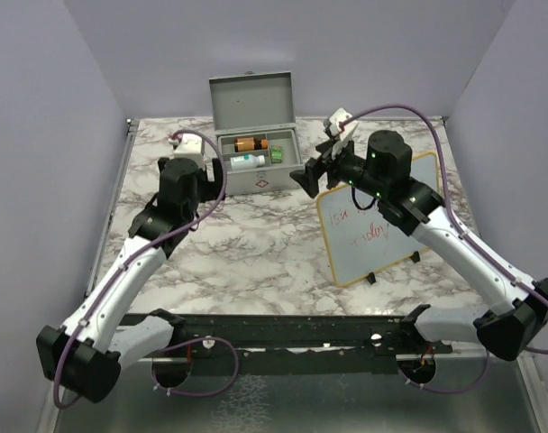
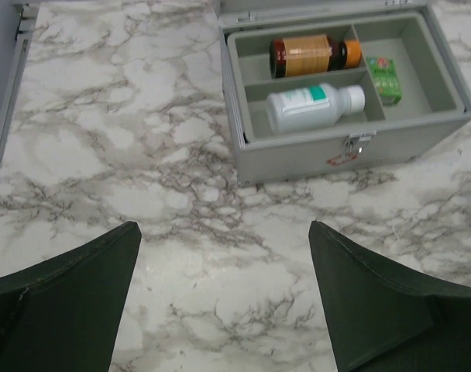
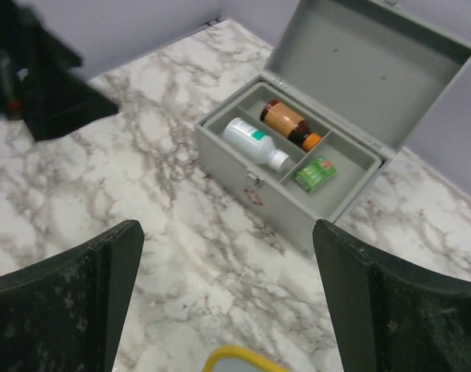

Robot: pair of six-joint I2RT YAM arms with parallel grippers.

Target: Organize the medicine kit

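Observation:
The grey medicine kit (image 1: pixel 262 181) stands at the back with its lid (image 1: pixel 251 101) raised. Lying in its rear left compartment is a brown bottle (image 2: pixel 307 55) with an orange cap. A white bottle (image 2: pixel 307 108) lies in the front left compartment, its cap to the right. The right compartment holds a green box (image 2: pixel 384 80), flat against the divider. My left gripper (image 1: pixel 188 170) hangs open and empty left of the kit, over the table. To the right of the kit, my right gripper (image 1: pixel 308 178) is open as well, nothing between its fingers.
A whiteboard (image 1: pixel 369 239) with a yellow frame and red writing stands on the right of the marble table, partly under the right arm. Bare tabletop (image 1: pixel 247 257) spreads in front of the kit. Walls rise at both sides.

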